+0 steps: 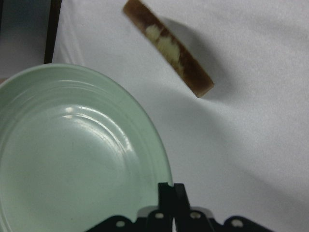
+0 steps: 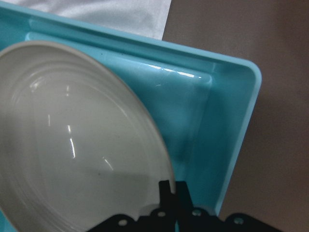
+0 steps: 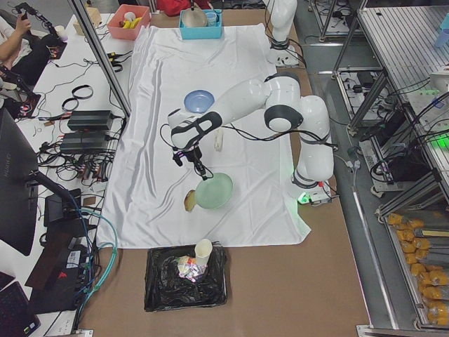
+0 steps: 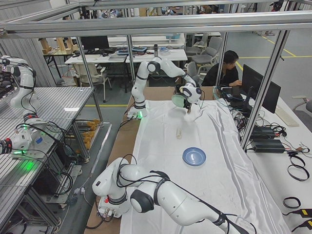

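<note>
My left gripper (image 3: pixel 202 175) is shut on the rim of a pale green plate (image 1: pixel 72 159), which is tilted up from the cloth. A brown slice of bread (image 1: pixel 174 53) stands or lies just off the plate, left of it in the camera left view. In the right wrist view my right gripper is shut on the rim of a cream plate (image 2: pixel 77 140) at a blue tray (image 2: pixel 231 125).
A blue plate (image 4: pixel 194 156) and a pale object (image 4: pixel 179 132) lie on the white cloth (image 4: pixel 204 180). A black tray (image 3: pixel 161 288) with a cup (image 3: pixel 203 253) is at the near end, a red bin (image 3: pixel 129 21) at the far end.
</note>
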